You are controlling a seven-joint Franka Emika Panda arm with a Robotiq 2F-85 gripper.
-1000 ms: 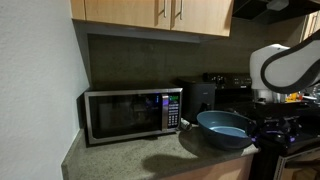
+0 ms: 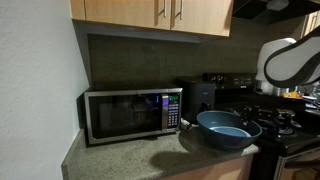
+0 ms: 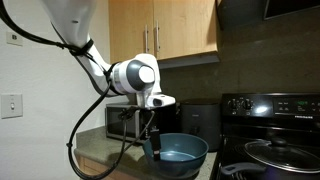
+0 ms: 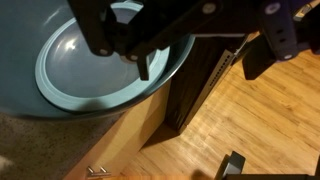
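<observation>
A large blue-grey bowl sits upright on the counter's right end in exterior view 1. Exterior view 2 shows my gripper pointing down at the bowl's near left side. The wrist view has my gripper open, its two fingers wide apart. One finger appears over the inside of the bowl, the other out past the rim on the floor side. The bowl's wall crosses the gap between them; contact cannot be made out.
A microwave stands on the counter left of the bowl. A dark appliance is behind it. Beside the counter is a black stove with a lidded pan. Wall cabinets hang above; wooden floor lies below the counter edge.
Over the last second the white arm has shifted up and slightly right in exterior view 1. The bowl shows no clear movement.
</observation>
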